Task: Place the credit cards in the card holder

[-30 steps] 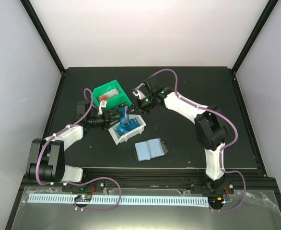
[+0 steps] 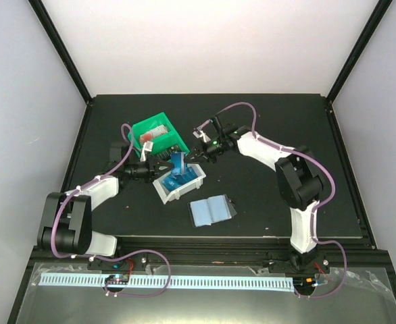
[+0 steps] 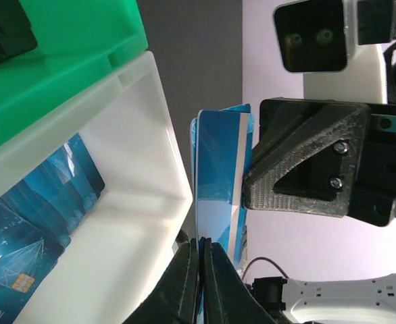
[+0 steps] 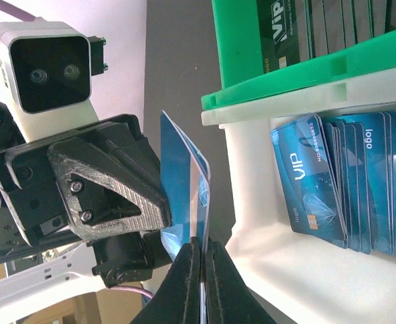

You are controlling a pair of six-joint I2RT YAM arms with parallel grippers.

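Between my left gripper point(image 2: 165, 166) and my right gripper point(image 2: 192, 158) a blue card point(image 3: 218, 175) stands on edge above the white bin point(image 2: 174, 194). Both grippers are shut on it, their fingertips meeting at its edge in each wrist view; the card point(image 4: 184, 182) hides part of the opposite gripper. More blue cards point(image 4: 306, 175) lie stacked in the white bin. The card holder point(image 2: 211, 210), an open booklet with pale blue sleeves, lies below the bin in the top view.
A green bin point(image 2: 147, 127) with dark cards and a reddish item adjoins the white bin behind. The table point(image 2: 265, 216) is clear at the right front.
My right gripper has shifted slightly rightward in the top view, and the held card has moved slightly with it. The left gripper has moved only a little.
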